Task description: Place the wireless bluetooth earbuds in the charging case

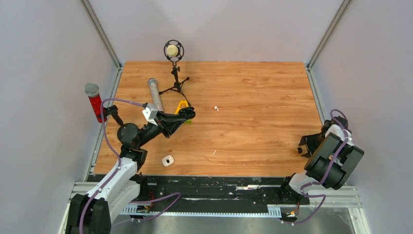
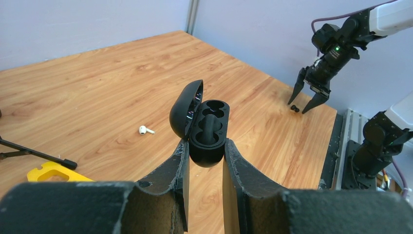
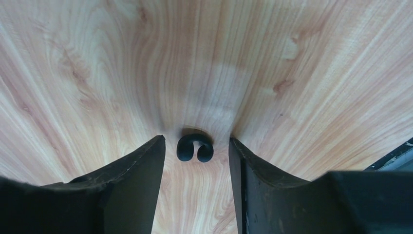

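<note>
A black charging case (image 2: 209, 127) with its lid up is clasped by my left gripper, off the table; its round wells look empty. From above, the case (image 1: 187, 112) shows over the table's left part. One black earbud (image 3: 195, 147) lies on the wood near the table's right front corner, curved, with two rounded ends. My right gripper is around it, fingers (image 3: 156, 156) apart on either side, with a gap to each. A white earbud (image 2: 142, 130) rests on the table away from both arms.
At the back left stand a microphone on a tripod (image 1: 174, 70) and a silver microphone (image 1: 155, 92). A yellow piece (image 1: 182, 105) lies behind the left gripper. One white case (image 1: 167, 161) sits near the front edge. The table's middle is mostly clear.
</note>
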